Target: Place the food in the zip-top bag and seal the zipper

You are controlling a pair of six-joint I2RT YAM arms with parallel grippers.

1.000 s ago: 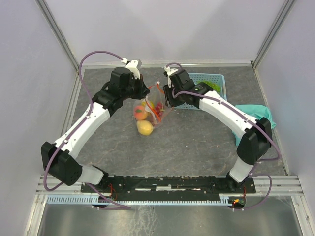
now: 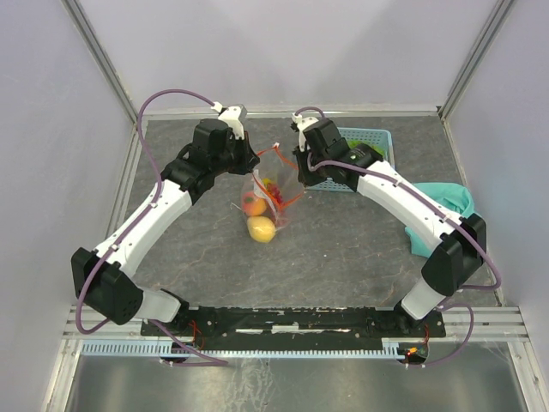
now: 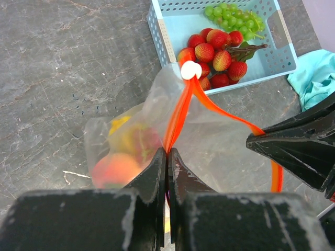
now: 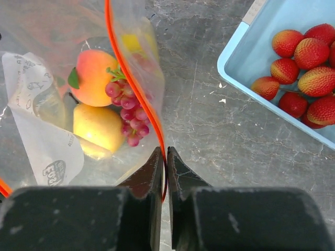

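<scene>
A clear zip bag with orange zipper hangs between my grippers, holding a peach, red grapes and a yellow pear; its lower part reaches toward the table. My left gripper is shut on one end of the zipper, a white slider just beyond its tips. My right gripper has its fingertips close together on the other stretch of orange zipper at the bag's mouth.
A light blue basket at the back right holds green grapes and lychees. A teal cloth lies at the right. The front of the table is clear.
The bag's contents shifted right over the last second. My right arm has shifted slightly right; the left stays in place.
</scene>
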